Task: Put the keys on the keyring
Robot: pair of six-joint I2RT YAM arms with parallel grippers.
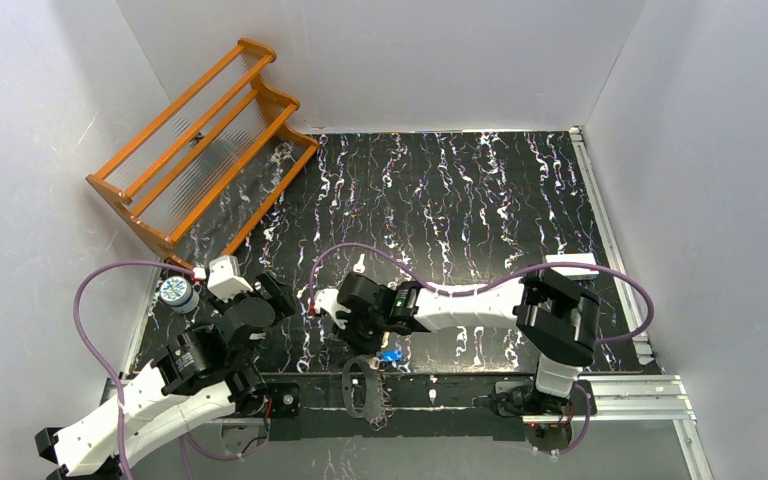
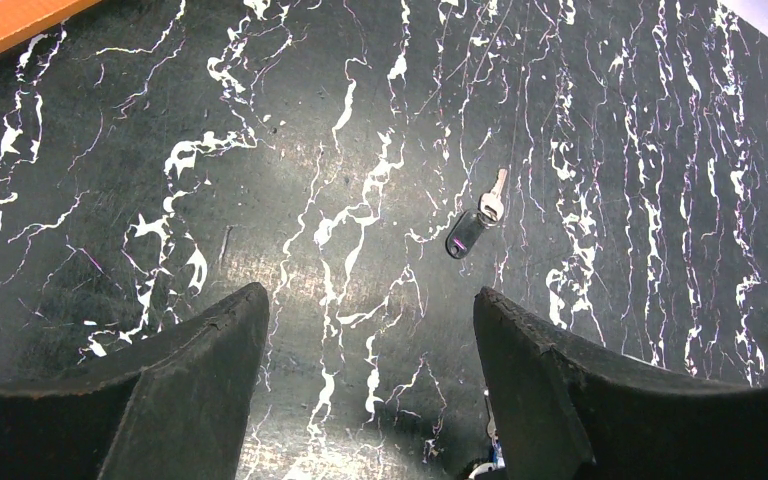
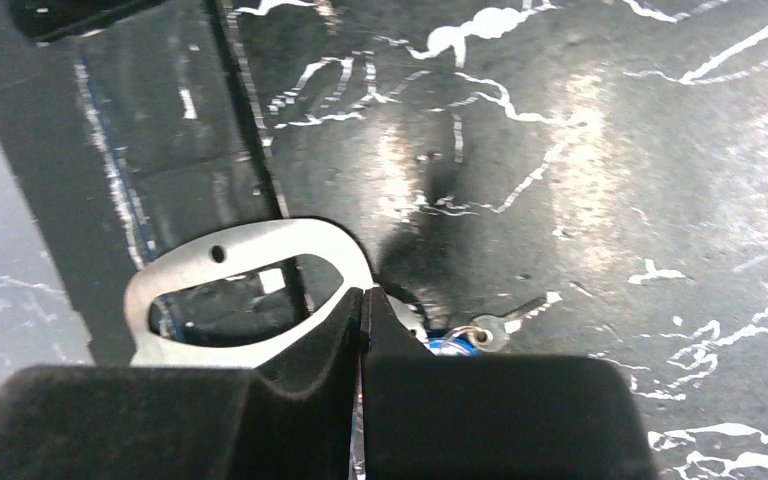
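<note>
A grey loop-shaped ring (image 1: pixel 372 392) lies across the table's front edge; in the right wrist view the ring (image 3: pixel 245 240) runs beneath the fingertips. Beside it on the table are a blue tag (image 3: pixel 450 346) and a key (image 3: pixel 500 330) on a small ring. My right gripper is shut over the ring's edge, with nothing visible between its fingers. Farther back, a key (image 2: pixel 492 205) with a black fob (image 2: pixel 466 234) lies on the marbled surface. My left gripper is open and empty, left of the right one.
A wooden rack (image 1: pixel 257 182) stands at the back left, with a round blue-and-white container (image 1: pixel 177 292) in front of it. A small white box (image 1: pixel 572 266) sits at the right edge. The table's back middle is clear.
</note>
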